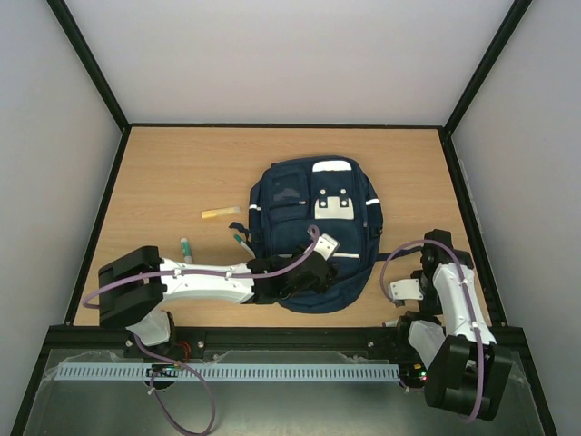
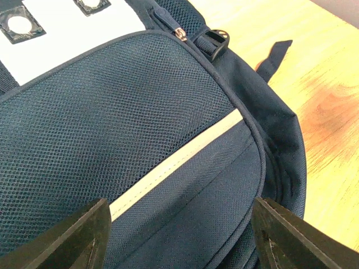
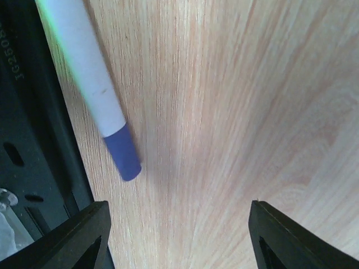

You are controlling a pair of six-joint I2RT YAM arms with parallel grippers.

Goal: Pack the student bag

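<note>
A dark navy backpack [image 1: 363, 222] lies flat in the middle of the table, front pockets up. Over its lower part is my left gripper, fingers apart, with only the mesh pocket and its pale stripe [image 2: 179, 157] below. In the right wrist view my right gripper is open above bare wood. A white marker with a blue end [image 3: 122, 151] lies left of its fingers, beside the table's black edge. A yellow stick-like item [image 1: 220, 213] and a teal-capped white tube [image 1: 186, 251] rest left of the bag.
Another teal-ended pen [image 1: 243, 243] lies against the bag's left side. A dark strap [image 1: 399, 252] stretches from the bag toward the right arm. Bare table [image 1: 172, 163] is free at the back left; walls enclose the sides and back.
</note>
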